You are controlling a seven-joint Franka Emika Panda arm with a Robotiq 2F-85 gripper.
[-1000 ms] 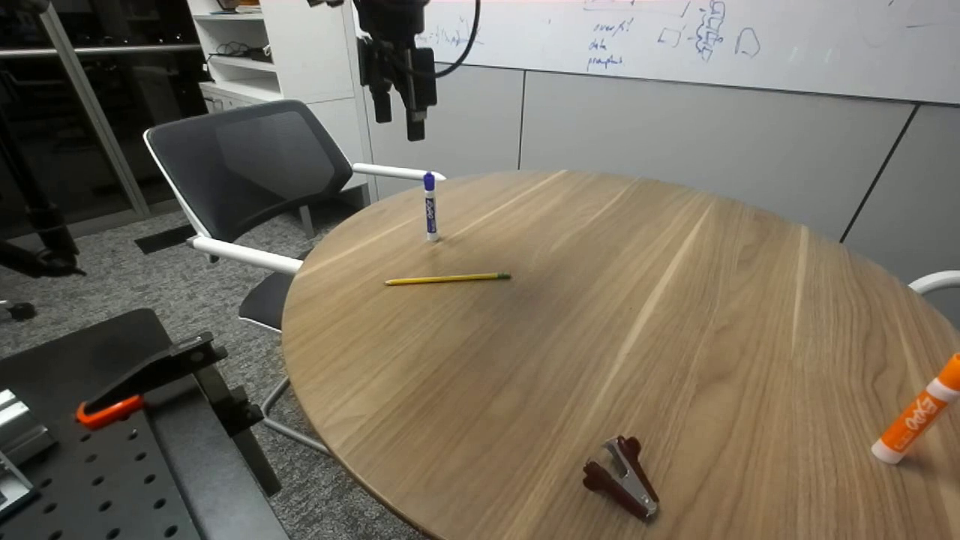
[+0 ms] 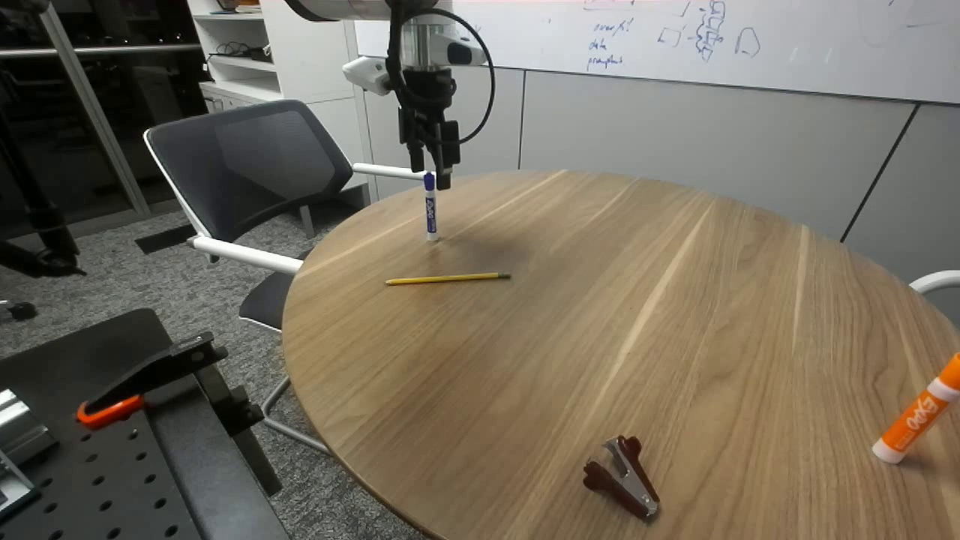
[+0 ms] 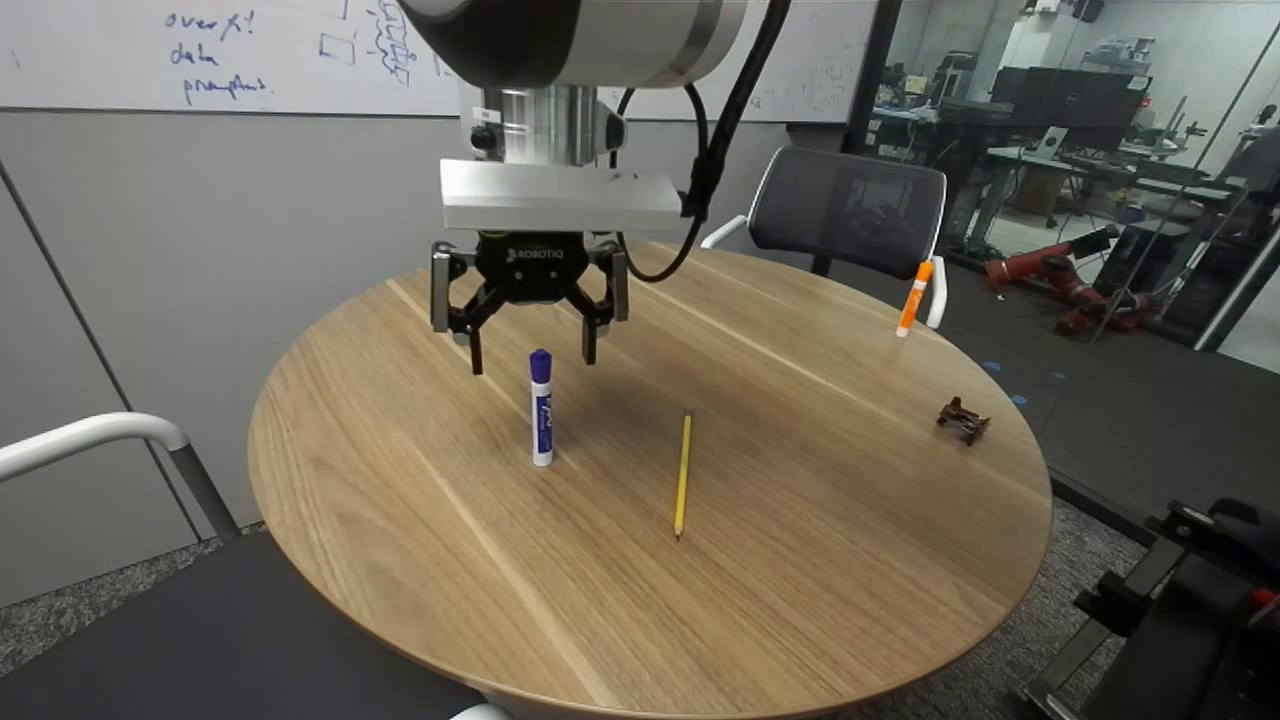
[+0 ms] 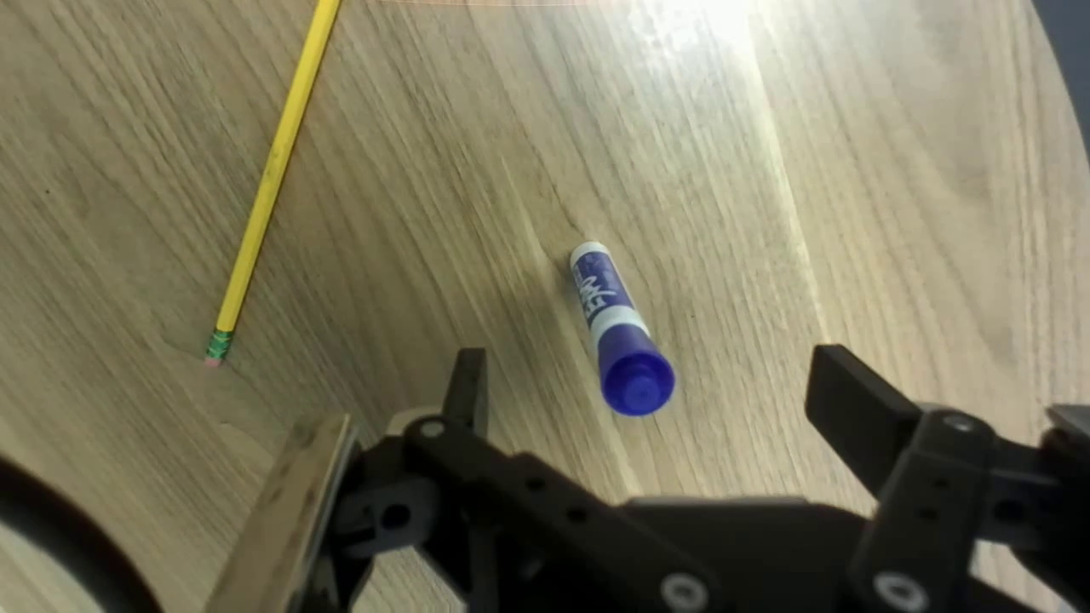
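Observation:
A blue-capped Expo marker (image 3: 542, 414) stands upright on the wooden table, cap at the top. Just above it hangs my gripper (image 3: 533, 360), open and pointing down, its fingers spread wide. In the wrist view the marker (image 4: 616, 322) lies within the span between the fingers, nearer the left one and touching neither. In exterior view 1 the fingertips of the gripper (image 2: 430, 175) are level with the cap of the marker (image 2: 431, 216).
A yellow pencil (image 2: 448, 279) lies flat near the marker. Farther off are a brown staple remover (image 2: 623, 477) and an upright orange marker (image 2: 918, 415). A mesh chair (image 2: 252, 162) stands by the table edge. The middle of the table (image 2: 648, 297) is clear.
My gripper has come down and shifted right in exterior view 1, from well above the blue marker to its cap height. The table objects have not moved.

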